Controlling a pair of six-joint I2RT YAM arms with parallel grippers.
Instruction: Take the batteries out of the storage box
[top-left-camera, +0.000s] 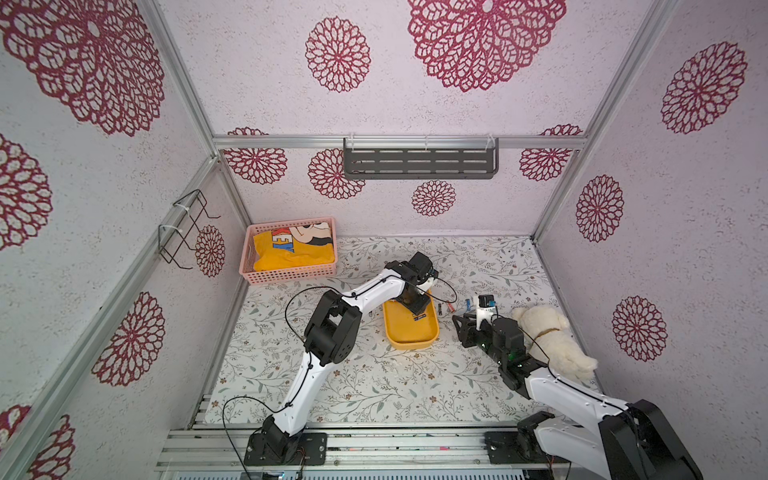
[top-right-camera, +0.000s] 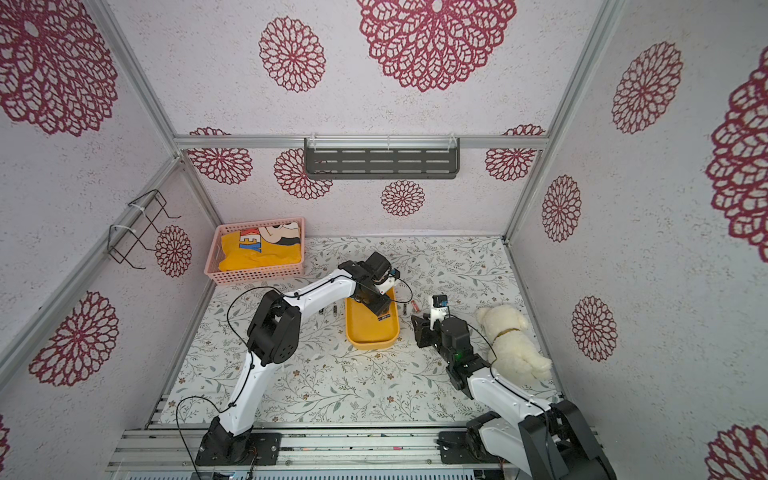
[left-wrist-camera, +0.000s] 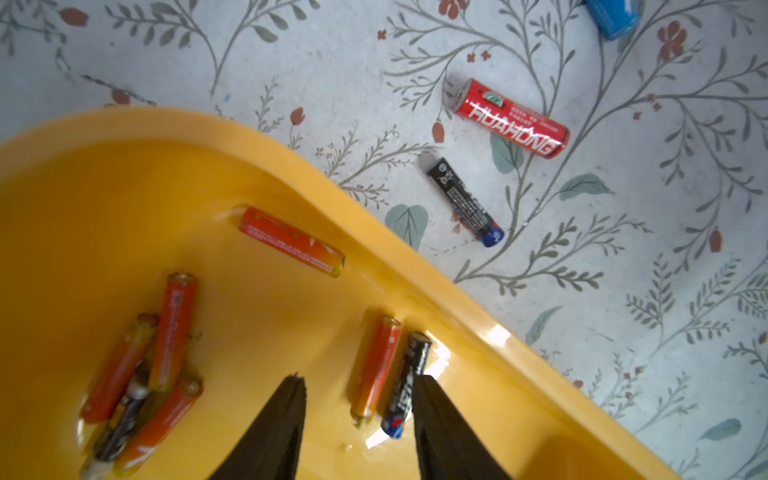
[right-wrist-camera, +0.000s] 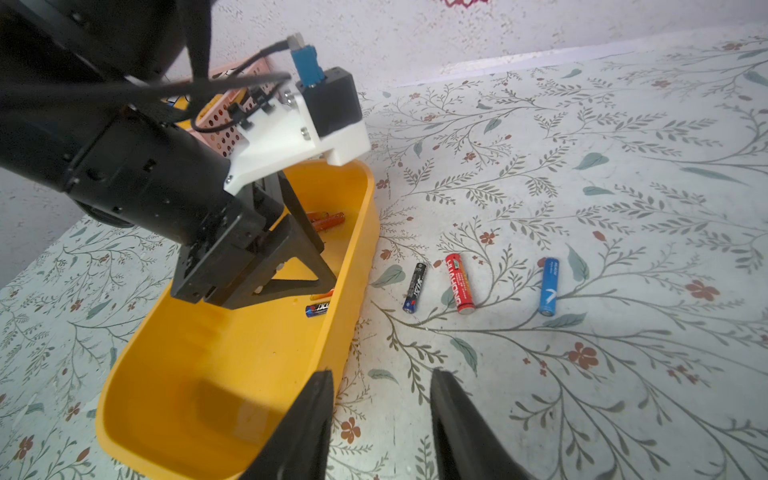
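Inside the yellow storage box (top-left-camera: 412, 336), a red battery (left-wrist-camera: 377, 368) and a dark battery (left-wrist-camera: 408, 384) lie side by side. Over this pair, my left gripper stands open, with its fingertips at either side of them in the left wrist view. Another red battery (left-wrist-camera: 292, 241) rests along the box wall, and several more form a pile (left-wrist-camera: 144, 384) at the left. On the table beside the box are a red battery (right-wrist-camera: 460, 284), a dark one (right-wrist-camera: 413, 288) and a blue one (right-wrist-camera: 549, 285). My right gripper is open and empty, right of the box.
A white plush toy (top-left-camera: 556, 340) lies right of my right arm. At the back left stands a pink basket (top-left-camera: 288, 276) with yellow cloth inside. The table (top-left-camera: 384, 392) is clear in front of the box and at the back right.
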